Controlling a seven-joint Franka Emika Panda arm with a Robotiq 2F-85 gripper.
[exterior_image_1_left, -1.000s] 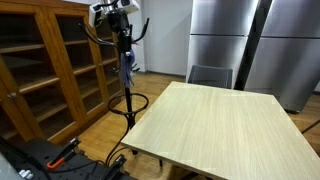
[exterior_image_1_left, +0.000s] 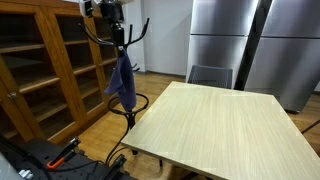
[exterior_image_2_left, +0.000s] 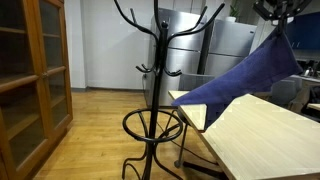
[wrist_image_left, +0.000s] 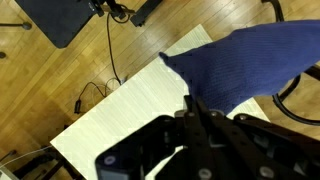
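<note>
A blue cloth (exterior_image_1_left: 124, 85) hangs from my gripper (exterior_image_1_left: 122, 51), pinched near its upper end. In the wrist view the gripper is shut, and the cloth (wrist_image_left: 245, 65) spreads out from its fingertips. Exterior view 2 has the gripper (exterior_image_2_left: 281, 23) at the top right, with the cloth (exterior_image_2_left: 235, 88) slanting down and left toward the dark coat rack (exterior_image_2_left: 152, 120). The cloth's lower end appears apart from the rack's pole in that view. From exterior view 1, gripper and cloth overlap the rack's upper part, so their gap is hard to judge.
The rack has curved hooks on top and a ring (exterior_image_2_left: 155, 126) lower down. Right of it stands a light wooden table (exterior_image_1_left: 215, 120), its top clear. A dark chair (exterior_image_1_left: 210, 75) is behind the table, and glass-door cabinets (exterior_image_1_left: 45, 70) line the left.
About a second ago the cloth hung narrow in exterior view 1; now it hangs wider and further left. One second ago it showed only as a small strip beside the rack.
</note>
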